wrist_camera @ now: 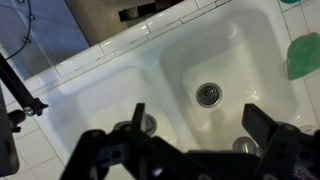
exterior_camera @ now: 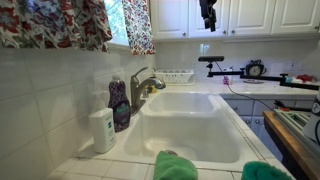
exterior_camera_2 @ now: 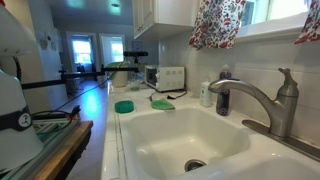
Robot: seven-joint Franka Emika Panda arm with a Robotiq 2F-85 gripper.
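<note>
High above the sink, my gripper (exterior_camera: 208, 14) shows at the top of exterior view 1. In the wrist view the gripper points down over the double sink, its dark fingers spread wide with nothing between them. The white sink (exterior_camera: 190, 138) is empty, and a drain (wrist_camera: 208, 95) is visible in a basin. A green cloth (exterior_camera: 175, 166) lies on the near counter edge. Beside it sits a teal item (exterior_camera: 263, 171), cut off by the frame. The faucet (exterior_camera: 147, 88) rises from the wall side.
A white soap bottle (exterior_camera: 102, 128) and a purple bottle (exterior_camera: 119, 105) stand by the wall. The dish rack (exterior_camera: 178, 77) is at the far end, with a clock (exterior_camera: 255, 69) to its right. A white toaster oven (exterior_camera_2: 166, 78) occupies the corner.
</note>
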